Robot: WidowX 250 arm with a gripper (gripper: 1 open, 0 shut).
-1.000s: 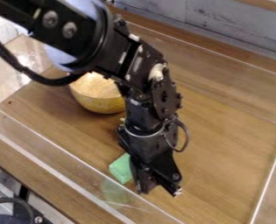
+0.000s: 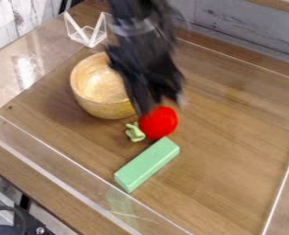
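Note:
A wooden bowl (image 2: 97, 92) sits at the left of the table. Just right of and below it lies a red object (image 2: 159, 122) with a small pale green piece (image 2: 136, 132) beside it. Below those, a mint-green block (image 2: 146, 164) lies diagonally. My gripper (image 2: 154, 87) is a dark motion blur over the bowl and the table's back; its fingers are too smeared to read.
A white wire shape (image 2: 88, 26) stands at the back left corner. The wooden table (image 2: 232, 174) is clear on the right, bounded by walls behind and clear edging at the front.
My gripper has risen and moved back from the front of the table, uncovering the green block and the red object.

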